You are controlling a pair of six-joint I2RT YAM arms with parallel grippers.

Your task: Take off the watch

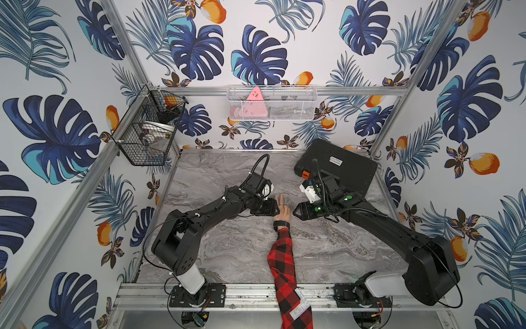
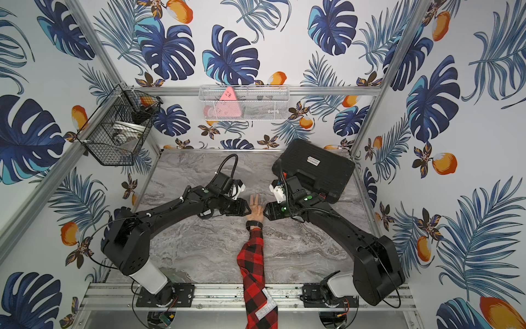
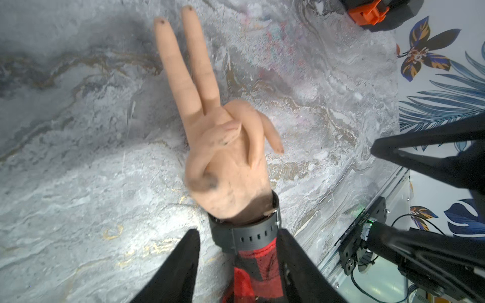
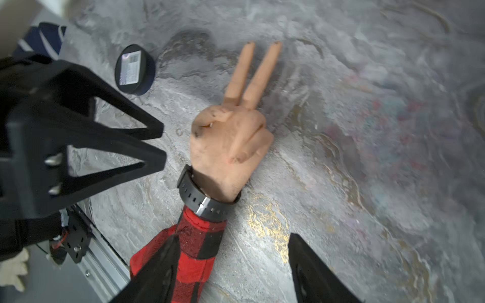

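A mannequin hand (image 3: 227, 166) in a red plaid sleeve (image 4: 197, 237) lies in the middle of the table, two fingers extended. A dark grey watch strap circles its wrist, its buckle visible in the right wrist view (image 4: 204, 202). My left gripper (image 1: 269, 207) hangs just left of the hand, open with nothing between its fingers; in its wrist view the fingertips sit either side of the strap, above it. My right gripper (image 1: 304, 211) hangs right of the hand, its fingers apart and empty, the strap beyond them in its wrist view.
A black case (image 2: 323, 164) lies at the back right of the table. A small dark round object (image 4: 134, 70) rests left of the hand. Wire baskets (image 1: 150, 131) hang on the walls. The front of the table beside the sleeve is clear.
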